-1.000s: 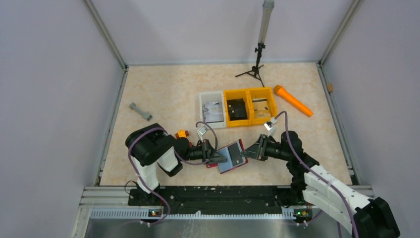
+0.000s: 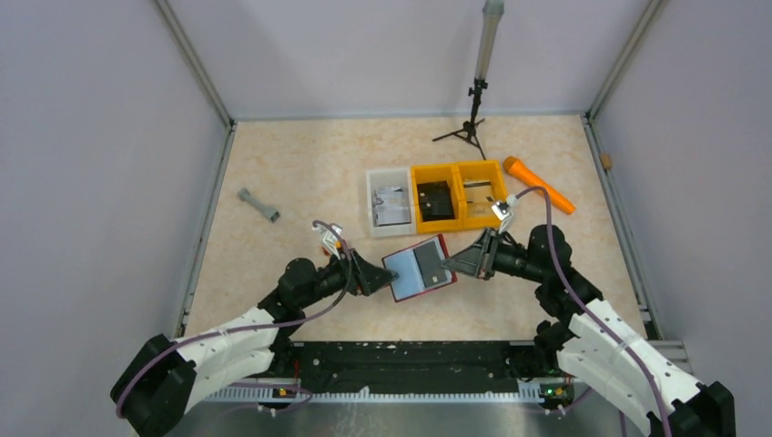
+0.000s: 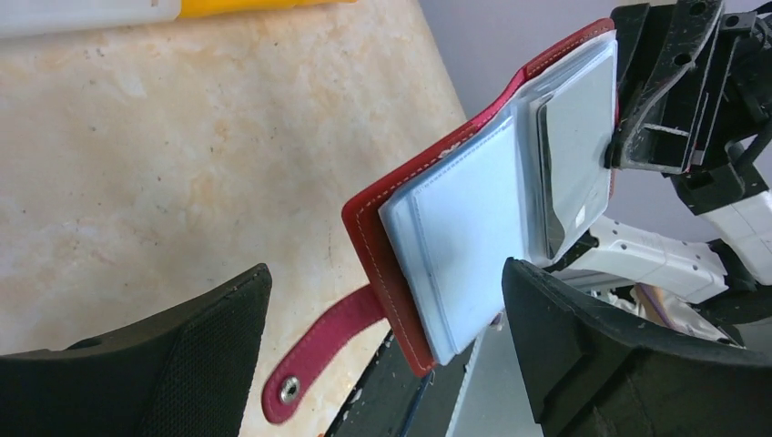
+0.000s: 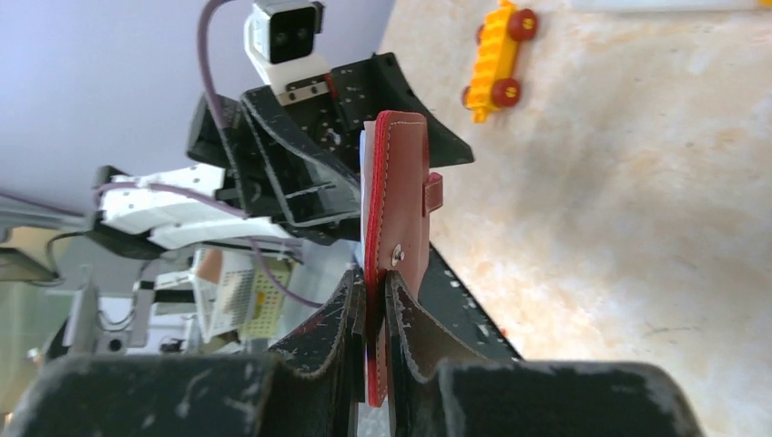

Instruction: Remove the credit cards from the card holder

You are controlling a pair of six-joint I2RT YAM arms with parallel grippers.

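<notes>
A red leather card holder [image 2: 421,268] hangs opened between my arms, with clear plastic sleeves, a pale blue face and a grey card showing, and a strap with a snap [image 3: 323,350] dangling in the left wrist view. My right gripper is shut on its edge. My left gripper stands open at the holder's left end, with the lower corner of the holder lying between its fingers in that view; whether they touch it cannot be told.
Behind stand a white bin [image 2: 391,223] and yellow bins [image 2: 455,218] with flat items. A yellow toy car [image 4: 492,64], an orange microphone [image 2: 542,187], a grey tool [image 2: 258,205] and a tripod [image 2: 470,127] are around. The middle table is fairly clear.
Both arms have risen and shifted, the right with the card holder moving up in the top view. The left arm has straightened and its gripper has moved slightly left.
</notes>
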